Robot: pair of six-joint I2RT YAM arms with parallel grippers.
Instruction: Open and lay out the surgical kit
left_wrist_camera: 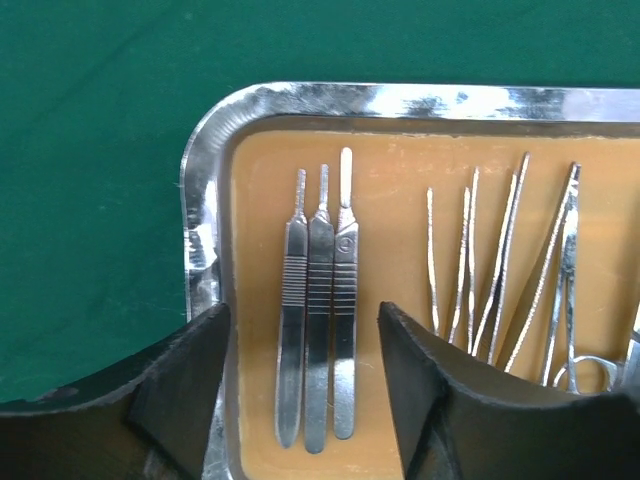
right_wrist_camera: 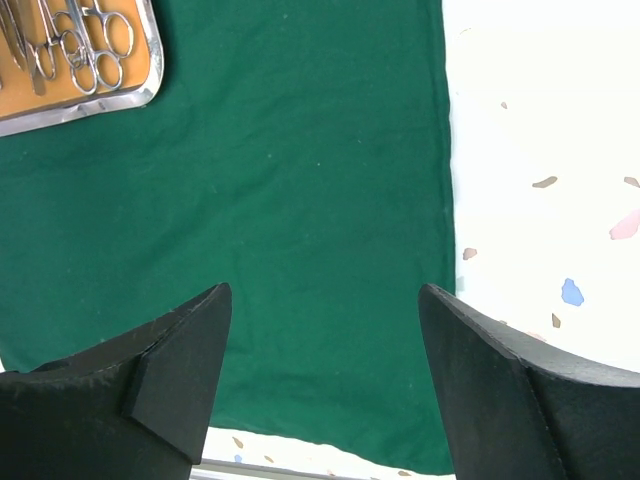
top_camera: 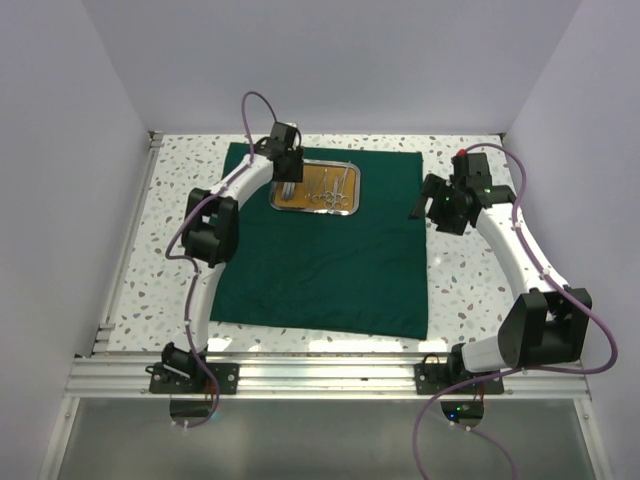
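A silver tray (left_wrist_camera: 203,235) with a tan floor lies on the spread green cloth (top_camera: 330,270), near its far edge. Three slim metal scalpel handles (left_wrist_camera: 318,320) rest side by side at the tray's left end. To their right are tweezers (left_wrist_camera: 497,260) and ringed scissors (right_wrist_camera: 90,50). My left gripper hovers over the handles, fingers apart on either side of them, holding nothing. Over the cloth's right edge my right gripper is open and empty, well away from the tray.
Speckled white tabletop (top_camera: 465,275) borders the cloth left and right. The cloth's middle and front are bare. A metal rail (top_camera: 330,367) runs along the table's front edge, with grey walls at the sides and back.
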